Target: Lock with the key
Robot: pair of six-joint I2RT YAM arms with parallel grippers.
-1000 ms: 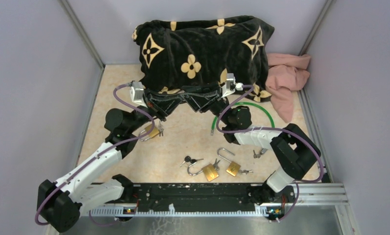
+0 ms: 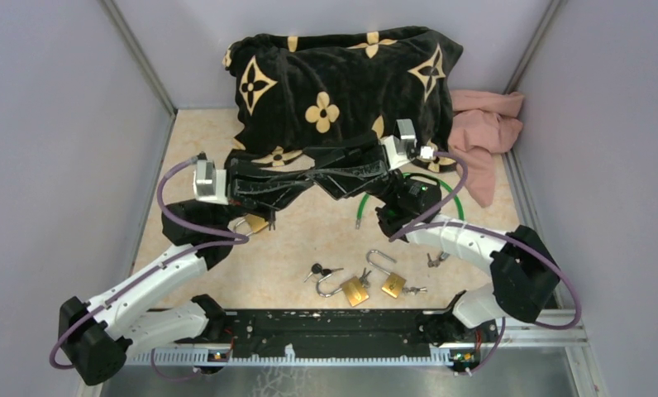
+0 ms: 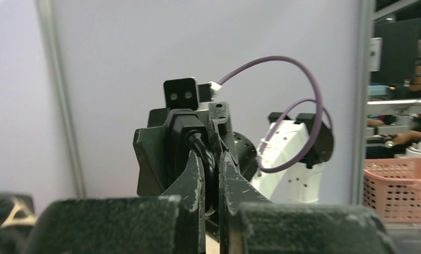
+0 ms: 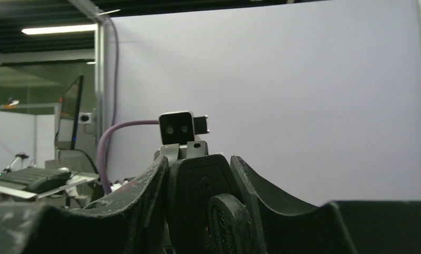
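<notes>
Black lock parts are held up between the two arms, above the middle of the table. My left gripper is shut on a black cable (image 3: 209, 169), which curves into the end of a black lock body (image 3: 186, 126). That lock body fills the space between the fingers of my right gripper, shut on it. A rounded black piece (image 4: 228, 225) sits on the body's near side; whether it is a keyhole cover I cannot tell. Black-headed keys (image 2: 317, 269) lie on the table. From above, the arms hide most of the held lock.
Brass padlocks lie at front centre (image 2: 355, 291), beside it (image 2: 393, 285) and at left (image 2: 255, 223), keys close by. A green cable (image 2: 455, 198) curves under the right arm. Behind stand a black patterned cushion (image 2: 334, 83) and a pink cloth (image 2: 483, 132). Mid-table is clear.
My left wrist has swung left and toward the front, covering part of the left padlock and its keys. The right wrist and forearm have shifted a little to the right. The gripper tips remain close together.
</notes>
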